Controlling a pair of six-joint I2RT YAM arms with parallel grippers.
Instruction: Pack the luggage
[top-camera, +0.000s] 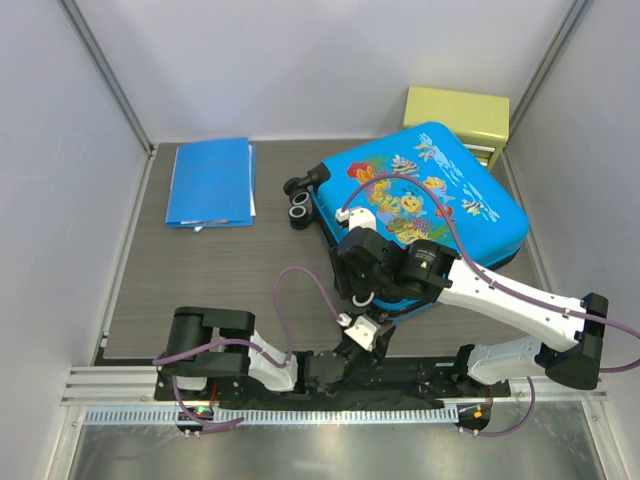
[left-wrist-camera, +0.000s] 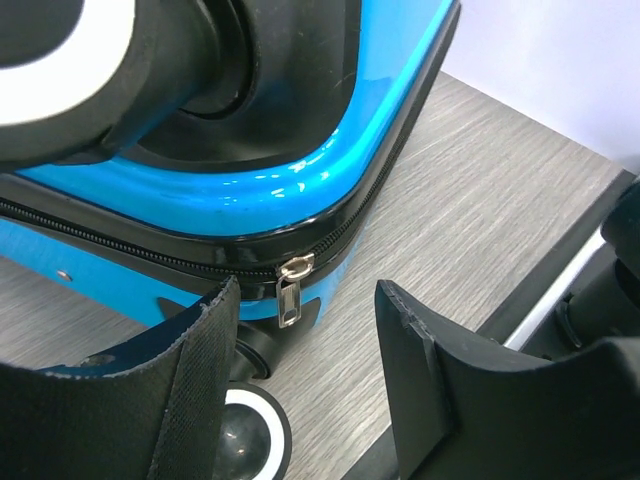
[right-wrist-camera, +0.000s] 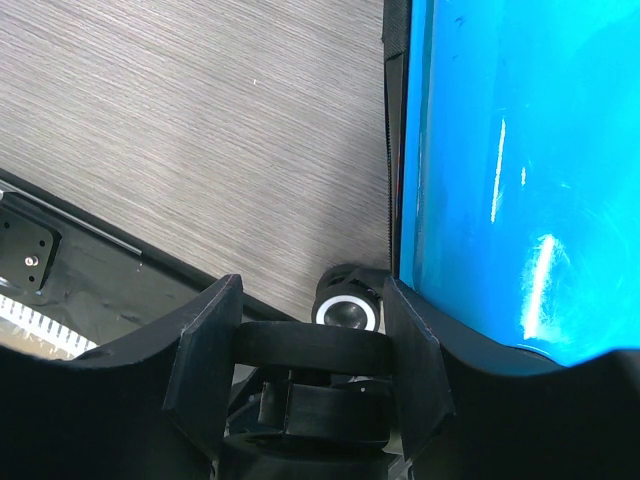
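Observation:
A blue suitcase (top-camera: 440, 190) printed with cartoon fish lies on the right of the table, wheels to the left. My right gripper (top-camera: 345, 275) is over its near-left edge; in the right wrist view its fingers (right-wrist-camera: 200, 370) flank a dark shape, and how far apart they stand is unclear. My left gripper (top-camera: 370, 340) is at the suitcase's near corner, open around the zipper pull (left-wrist-camera: 290, 295), which hangs between and just beyond its fingertips, with space either side.
Blue folders (top-camera: 208, 180) lie at the back left. A yellow box (top-camera: 455, 110) stands behind the suitcase. The left middle of the table (top-camera: 200, 270) is clear.

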